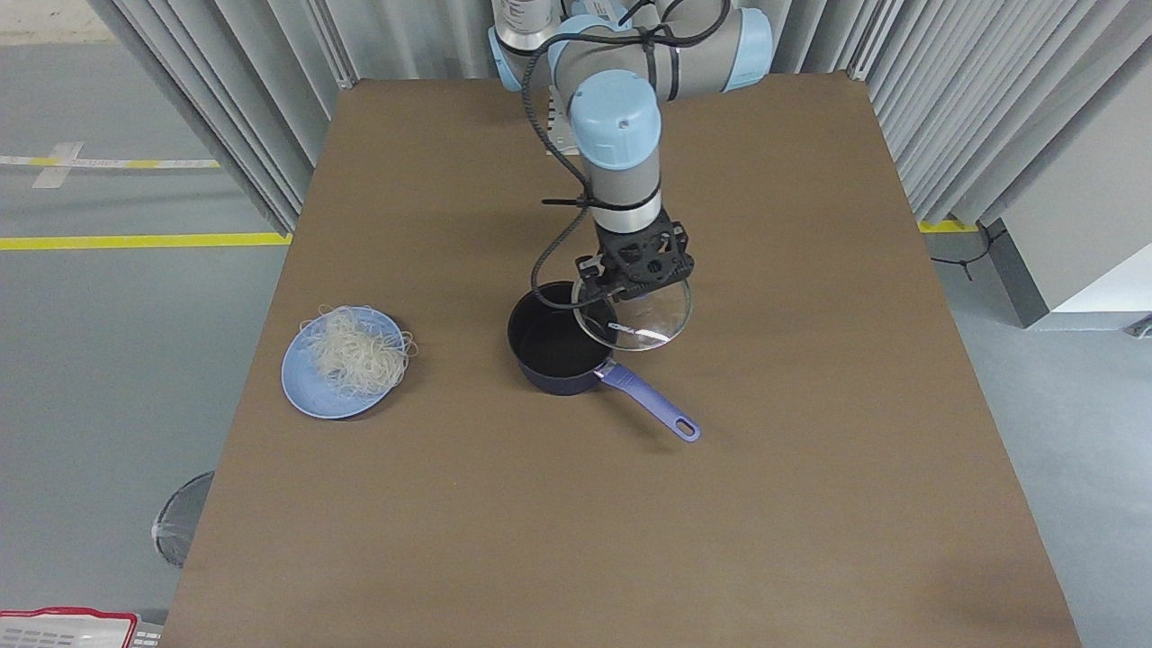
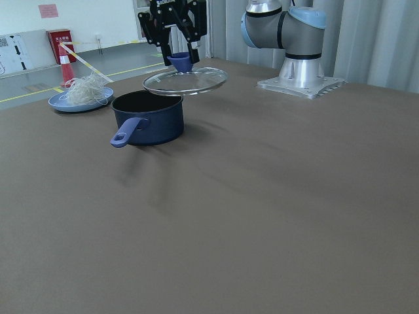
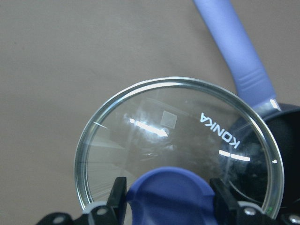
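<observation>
My gripper (image 2: 181, 53) is shut on the blue knob (image 3: 171, 199) of a glass lid (image 1: 655, 324), holding it raised and offset over a dark blue saucepan (image 1: 553, 353). The lid, marked KONKA, overlaps part of the pot's opening, and the rest of the interior shows dark. The pot's long blue handle (image 1: 655, 403) points toward the front right in the front view. A light blue plate (image 1: 305, 383) with a heap of pale noodles (image 1: 356, 349) sits to the left of the pot.
The brown table (image 1: 756, 497) is clear to the right and in front. The robot's base (image 2: 300, 85) stands at the back edge. A basket and a bin are on the floor at the left, off the table.
</observation>
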